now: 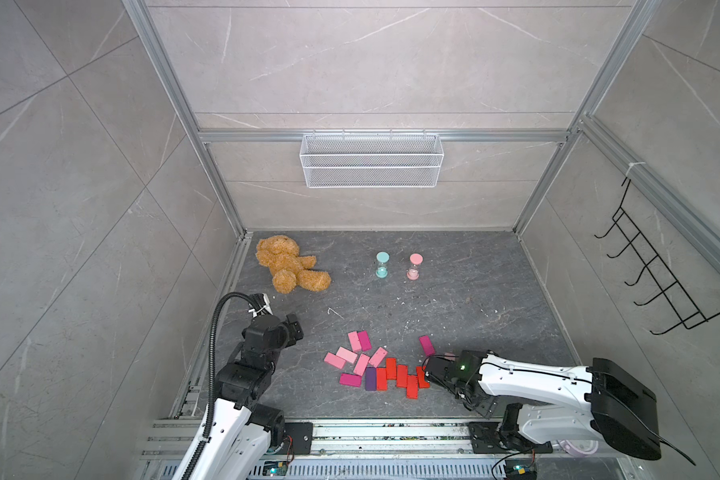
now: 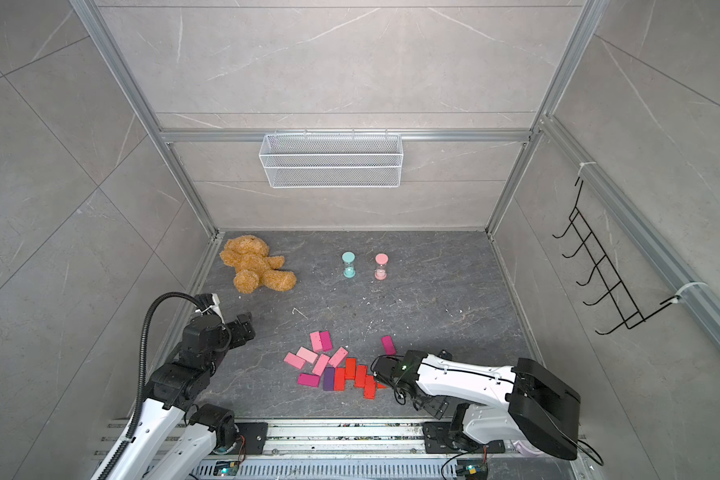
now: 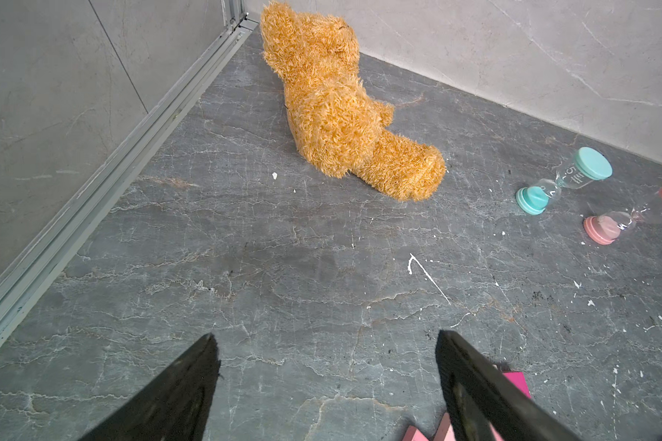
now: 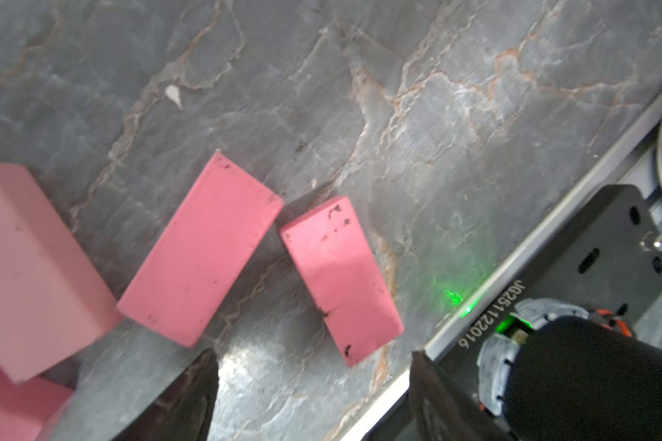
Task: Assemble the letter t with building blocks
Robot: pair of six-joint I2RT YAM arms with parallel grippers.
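Note:
Several red blocks (image 1: 401,375) lie in a stepped, touching row near the front of the table, with a purple block (image 1: 370,378) at its left end. Loose pink blocks (image 1: 346,354) and two magenta blocks (image 1: 349,379) are scattered left of and behind them; another magenta block (image 1: 427,345) lies apart to the right. The right wrist view shows a small pink block (image 4: 343,280) close to a second pink block (image 4: 200,250). Over these, my right gripper is open and empty. My left gripper is open above bare table at the left, nothing between its fingers.
A teddy bear (image 1: 288,264) lies at the back left. Two hourglasses, one teal (image 1: 382,265) and one pink (image 1: 414,266), stand at the back. A metal rail (image 4: 493,283) runs along the front edge. The table's middle and back right are clear.

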